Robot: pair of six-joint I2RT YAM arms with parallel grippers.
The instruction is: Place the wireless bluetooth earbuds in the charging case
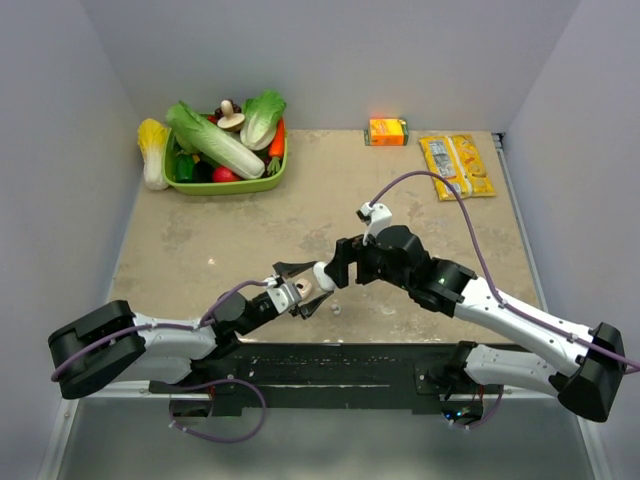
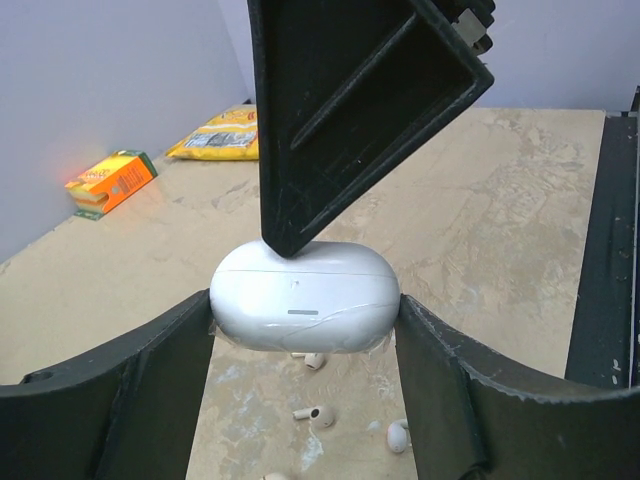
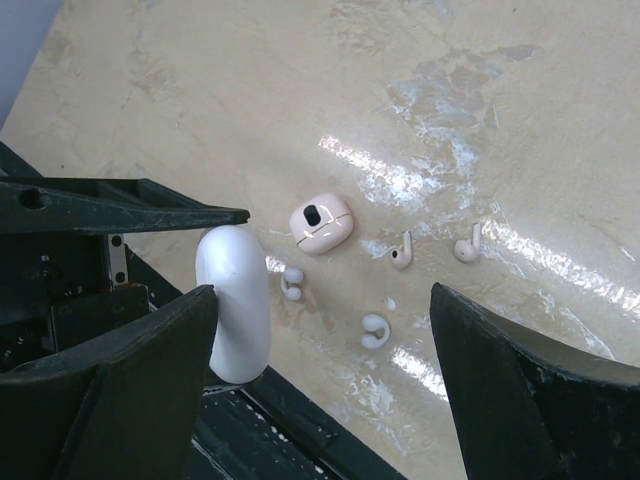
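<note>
A white charging case is clamped in my left gripper, seen side-on in the left wrist view. My open right gripper is right beside it; in the left wrist view one black finger reaches onto the case's top, and in the right wrist view the case stands at the left between that gripper's fingers. Several loose earbuds lie on the table, among them a white one, another white one and a curved one. A pinkish case also lies there.
A green basket of vegetables stands at the back left, with a napa cabbage beside it. An orange box and a yellow packet lie at the back right. The middle of the table behind the grippers is clear.
</note>
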